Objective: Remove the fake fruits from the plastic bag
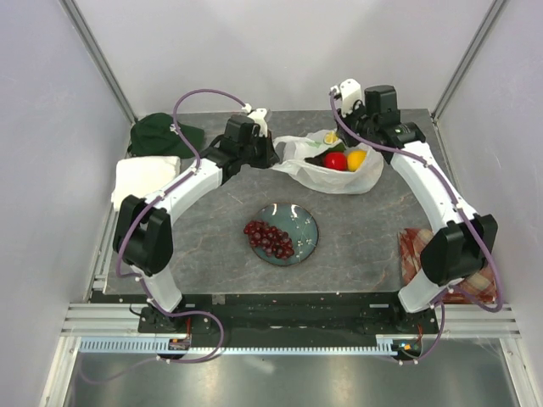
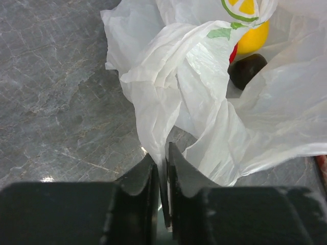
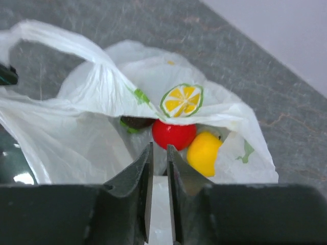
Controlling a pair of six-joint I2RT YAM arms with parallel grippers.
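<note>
The white plastic bag [image 1: 339, 180] lies open on the far side of the table. Inside it rest a red fruit [image 3: 174, 133], a yellow fruit [image 3: 204, 153] and a dark fruit [image 2: 247, 71]. My left gripper is shut on the bag's twisted left end. Above the bag hangs my right gripper, its fingers a little apart, and nothing shows between them. A bunch of dark red grapes [image 1: 270, 240] lies on a round blue-green plate [image 1: 296, 221] nearer the front.
A dark green cap [image 1: 161, 136] and a folded white cloth [image 1: 144, 178] lie at the left. A red checked cloth [image 1: 413, 254] is partly hidden under the right arm. Bare table surrounds the plate.
</note>
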